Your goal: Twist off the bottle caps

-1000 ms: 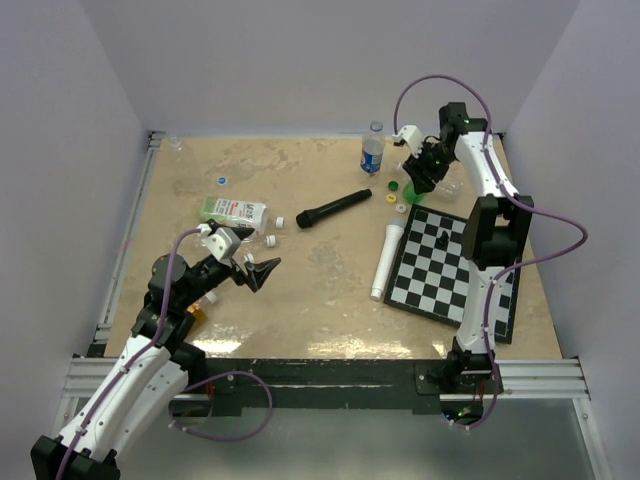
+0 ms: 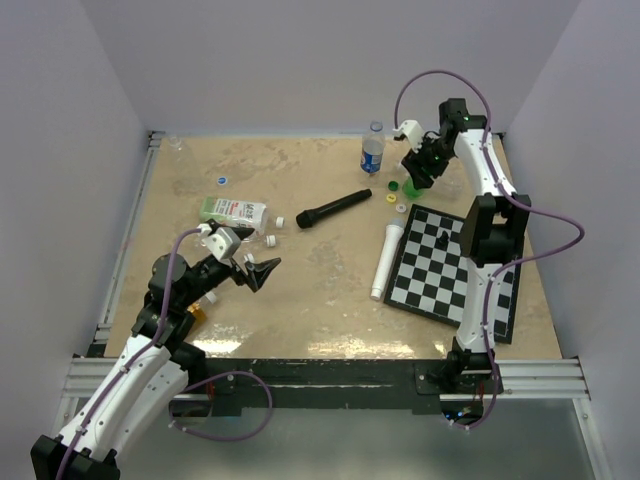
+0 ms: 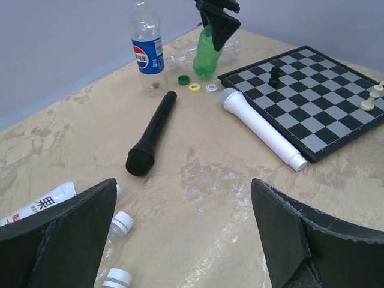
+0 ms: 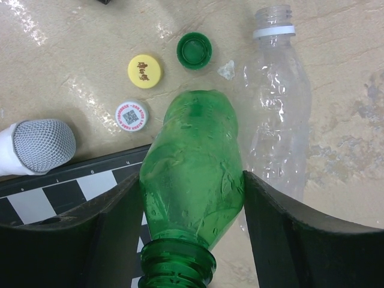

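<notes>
A green bottle [image 4: 192, 174] is between the fingers of my right gripper [image 2: 424, 172], near the back right; its neck shows without a cap, and whether the fingers press on it I cannot tell. Loose green [image 4: 194, 50], yellow [image 4: 144, 71] and white [image 4: 131, 116] caps lie beside it. A clear uncapped bottle [image 4: 273, 120] lies alongside. The Pepsi bottle [image 3: 147, 57] stands to the left. My left gripper [image 2: 257, 272] is open and empty at the left, near more bottles and white caps [image 2: 280, 222].
A black microphone [image 2: 333, 208] and a white microphone [image 2: 386, 260] lie mid-table. The chessboard [image 2: 430, 290] fills the right front. The front middle of the table is clear.
My right arm has shifted very slightly at the back right, by the green bottle. The left arm has not moved.
</notes>
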